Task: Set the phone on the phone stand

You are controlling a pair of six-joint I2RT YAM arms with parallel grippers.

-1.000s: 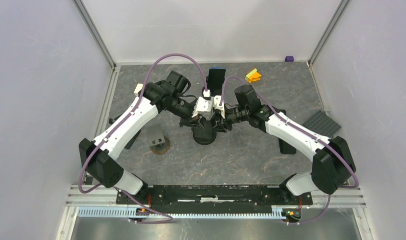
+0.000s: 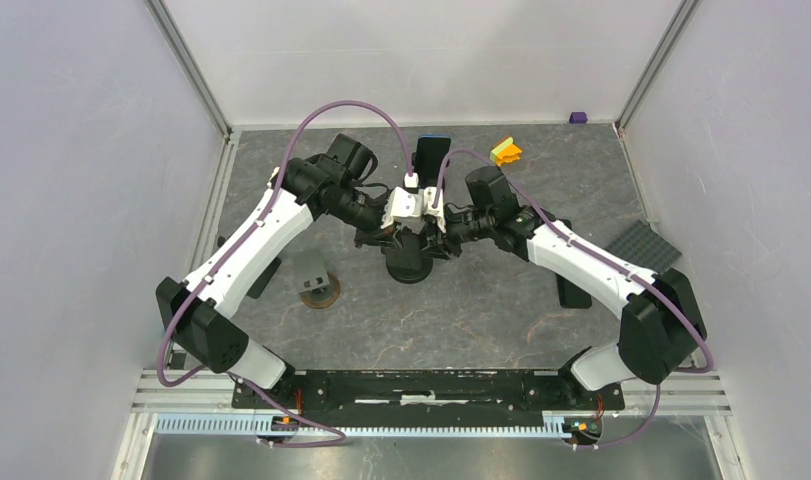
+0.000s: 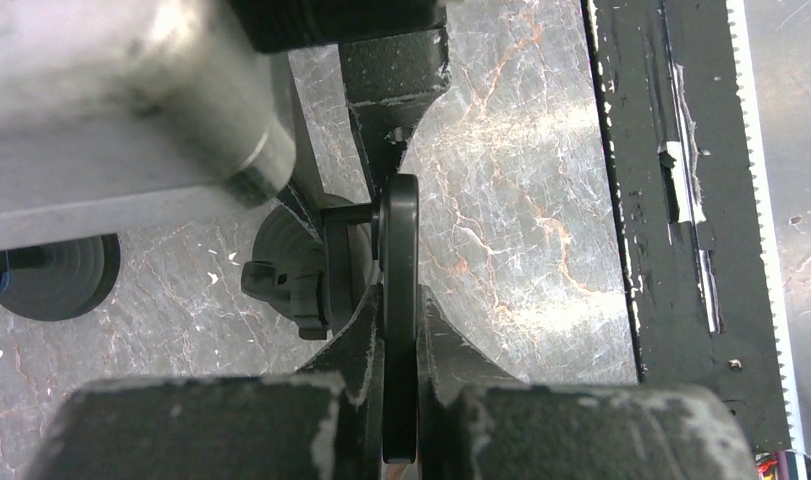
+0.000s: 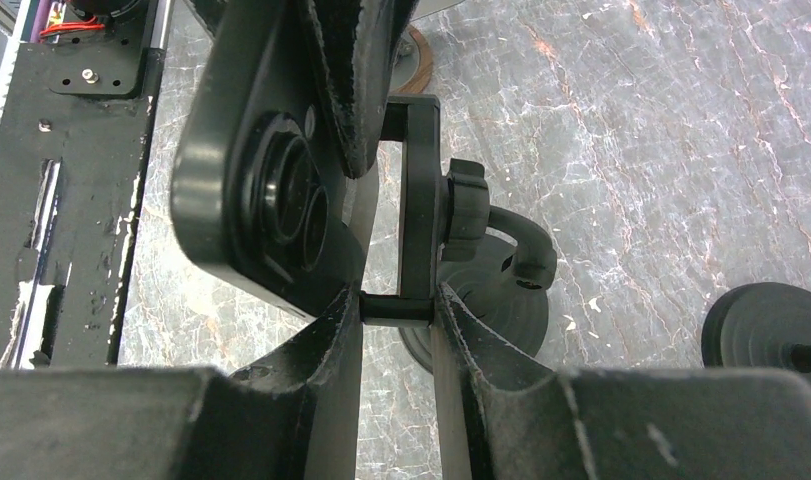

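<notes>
Both grippers meet above a black phone stand (image 2: 408, 265) at the table's centre. My left gripper is shut on the black phone (image 3: 400, 240), which is seen edge-on and upright beside the stand's holder plate (image 3: 337, 280). My right gripper has its fingers at the lower lip of the stand's holder (image 4: 419, 210); the phone, with its camera lenses, hangs just left of that holder in the right wrist view. Whether the phone touches the holder is unclear.
Another stand holding a phone (image 2: 432, 152) stands behind. A grey stand on a wooden base (image 2: 319, 299), black slabs at both sides, a dark ribbed pad (image 2: 643, 246), yellow-orange blocks (image 2: 506, 151) and a purple block (image 2: 578, 117) surround the arms. The front centre is clear.
My left arm has shifted slightly, its upper part rising toward the back in the top view. The right arm has moved very slightly.
</notes>
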